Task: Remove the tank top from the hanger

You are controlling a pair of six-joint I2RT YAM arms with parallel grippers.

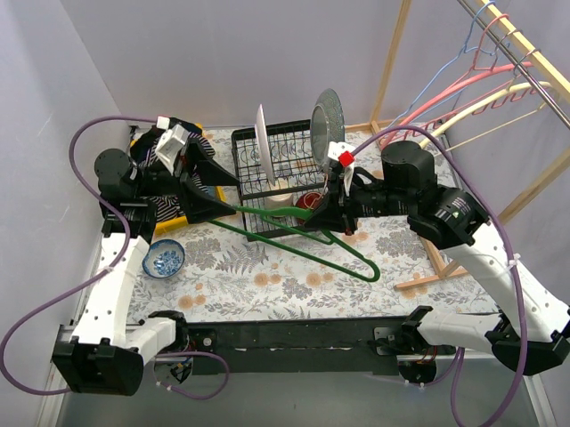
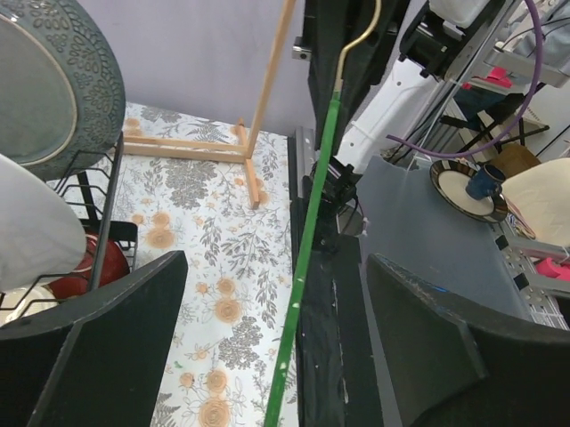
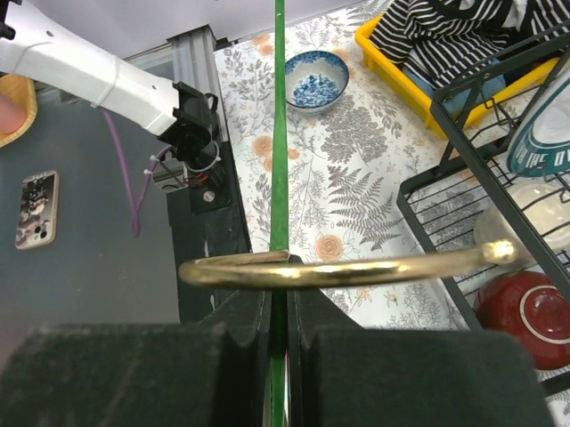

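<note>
A green hanger (image 1: 294, 253) with a gold hook (image 3: 356, 271) is held in my shut right gripper (image 1: 321, 213), with no garment on it in these views. My left gripper (image 1: 214, 191) has its fingers apart around the hanger's far end; in the left wrist view the green bar (image 2: 303, 267) runs between them. Striped dark fabric (image 3: 423, 49) lies in the yellow bin (image 3: 374, 44) at the back left; whether it is the tank top I cannot tell for sure.
A black dish rack (image 1: 267, 231) with plates and bowls stands at the back centre. A blue bowl (image 1: 163, 259) sits on the left. A wooden rail (image 1: 525, 49) with several hangers is at the right.
</note>
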